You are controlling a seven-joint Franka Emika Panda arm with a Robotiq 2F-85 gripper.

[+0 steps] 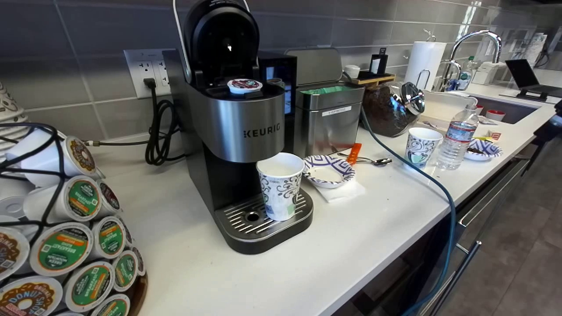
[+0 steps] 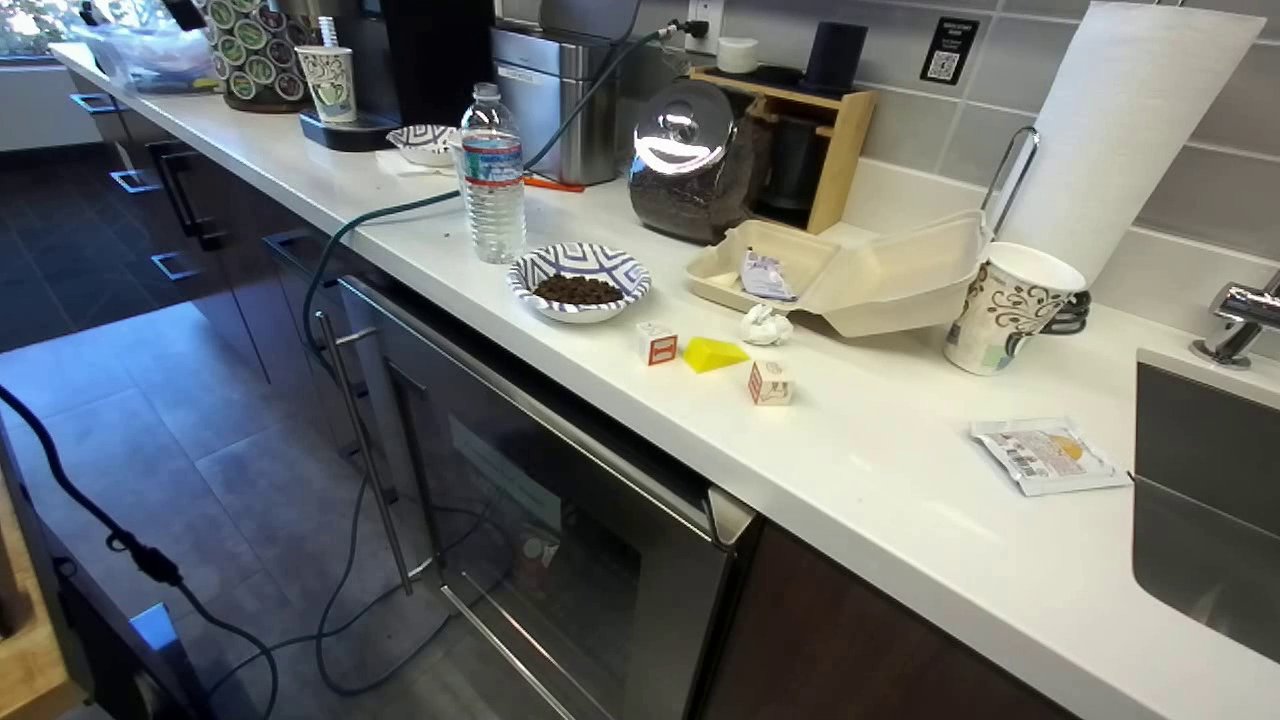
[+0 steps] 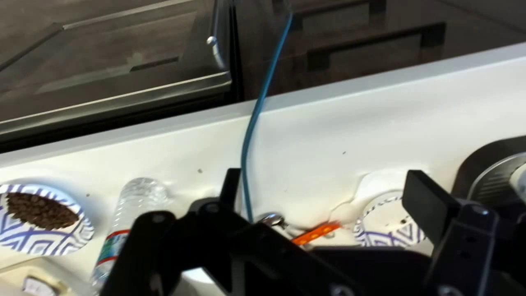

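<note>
In the wrist view my gripper hangs over the counter, its two black fingers spread wide with nothing between the tips. Beneath and beyond it lie an orange-handled utensil (image 3: 318, 232) and a bowl (image 3: 389, 222). A Keurig coffee maker (image 1: 237, 129) stands with its lid raised and a pod (image 1: 244, 86) in its top. On its drip tray sits an upright patterned paper cup (image 1: 280, 189). Each exterior view shows only part of the gripper, at the picture's edge.
A wire rack of pods (image 1: 63, 247) stands left of the machine. A blue cable (image 1: 445, 195) crosses the counter and drops over its edge. Toward the sink are a water bottle (image 2: 492, 198), a bowl of dark bits (image 2: 579, 288), an open takeout box (image 2: 894, 288) and another cup (image 2: 1008, 314).
</note>
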